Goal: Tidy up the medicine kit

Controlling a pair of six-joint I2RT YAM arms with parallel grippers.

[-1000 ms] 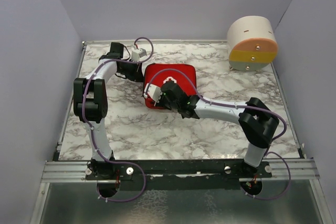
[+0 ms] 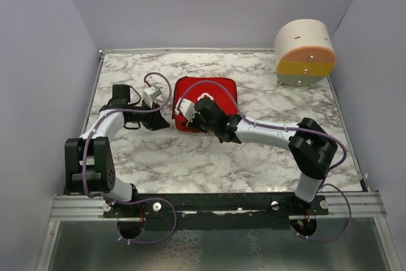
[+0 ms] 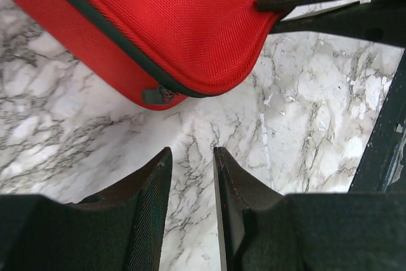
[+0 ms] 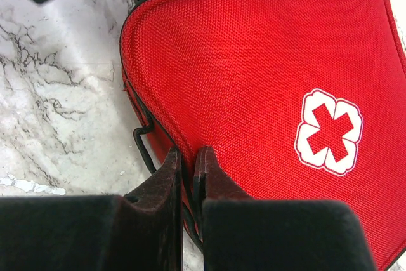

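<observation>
The red medicine kit [image 2: 222, 93] lies on the marble table, its white cross showing in the right wrist view [image 4: 328, 131]. My right gripper is shut on the kit's near left edge, the red fabric and black piping between its fingers. My left gripper stands open just left of that edge, above bare table, with nothing between its fingers. In the left wrist view the kit's zipper pull [image 3: 158, 95] is at its edge above my left fingertips.
A white cylindrical cabinet [image 2: 304, 49] with orange, yellow and green front stands at the back right. The table [image 2: 266, 169] is bare in front and to the right of the kit.
My left arm has moved toward the front and left, away from the kit's back left corner. My right gripper and the kit have not visibly moved.
</observation>
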